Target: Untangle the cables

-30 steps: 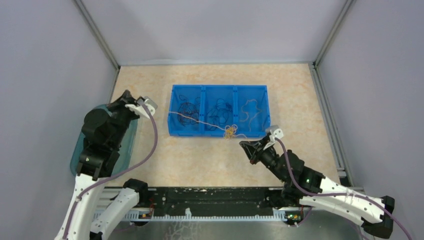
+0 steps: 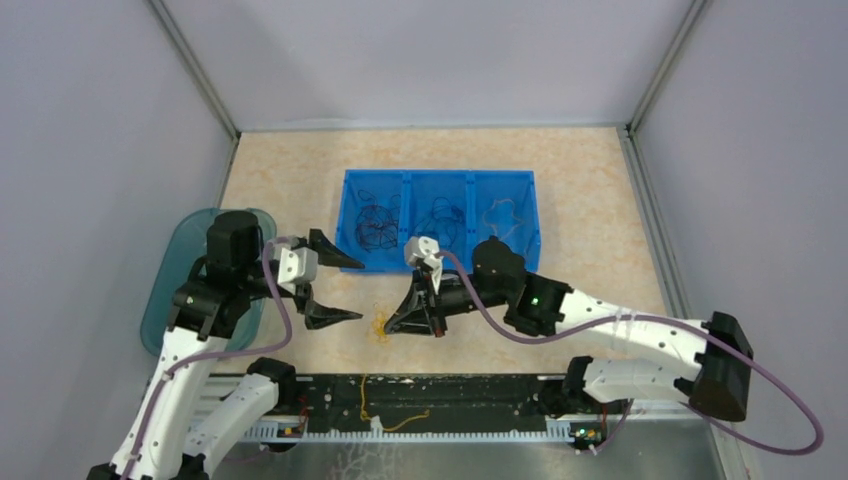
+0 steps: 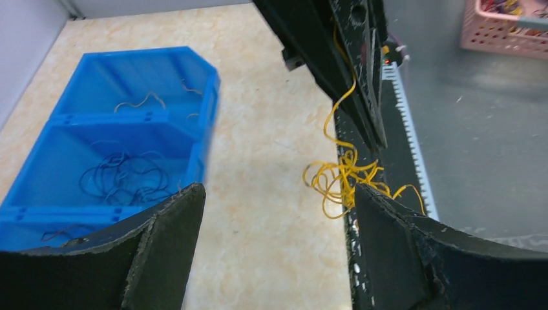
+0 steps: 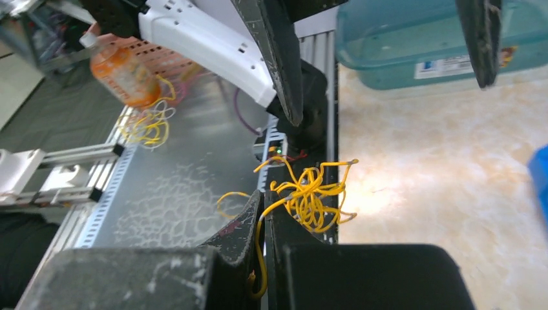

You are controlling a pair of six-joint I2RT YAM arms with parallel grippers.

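A tangled yellow cable (image 2: 380, 322) (image 3: 346, 175) hangs from my right gripper (image 2: 390, 326), which is shut on one strand; the strand runs up over its fingers in the left wrist view. Part of the cable dangles beyond the table's near edge in the top view. My left gripper (image 2: 360, 290) stands open to the left of the knot, its fingers spread, with nothing between them.
A blue three-compartment bin (image 2: 470, 182) holding loose cables stands at the back. A teal container (image 2: 165, 300) sits at the left, partly behind the left arm. The right side of the table is clear.
My right gripper has moved left and toward the near edge with the yellow cable. My left gripper came down and turned toward it, now open. The strand stretched across the bin now hangs lower down.
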